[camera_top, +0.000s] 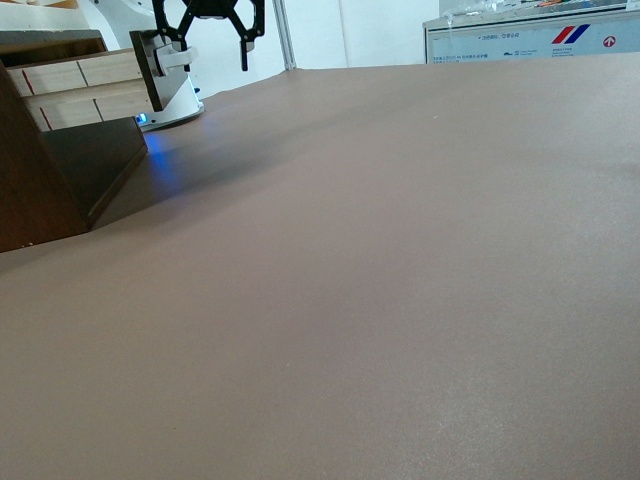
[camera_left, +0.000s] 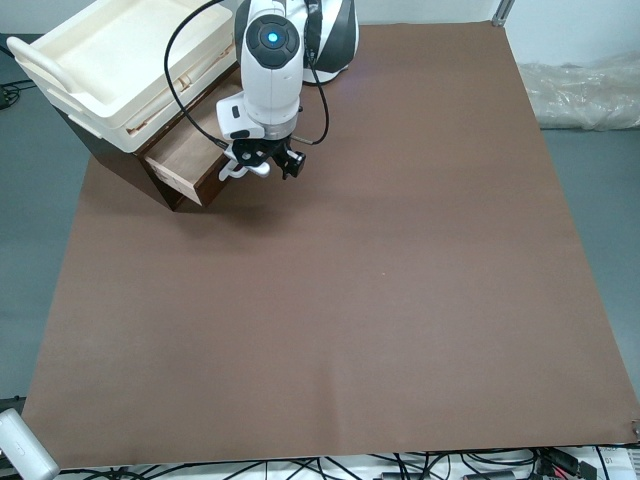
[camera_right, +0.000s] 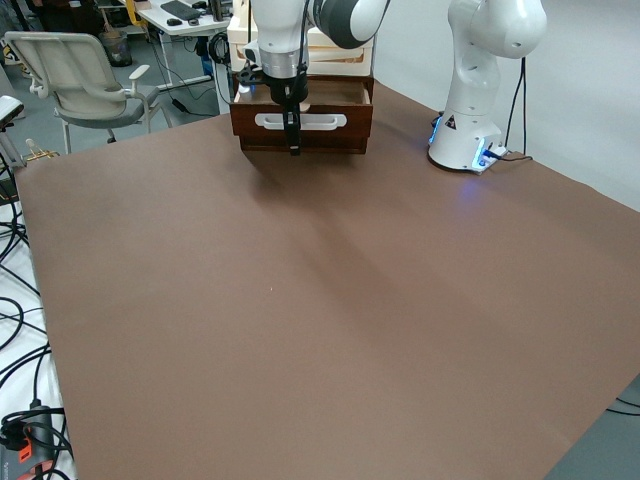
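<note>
A dark wooden cabinet (camera_top: 30, 180) carries a drawer (camera_left: 185, 160) pulled partly out, with a white handle (camera_right: 325, 122) on its front. The black gripper (camera_top: 207, 45) is at the drawer front, seen from the side in the top view with its fingers spread apart and pointing down. In the right view it hangs in front of the handle. The drawer interior, as far as visible in the left view, looks empty.
White stacked trays (camera_left: 115, 55) sit on the cabinet. The brown table (camera_left: 350, 300) is clear across its middle and front. The robot base (camera_right: 465, 145) stands right of the cabinet in the right view; cables (camera_right: 20, 330) lie along the table's edge.
</note>
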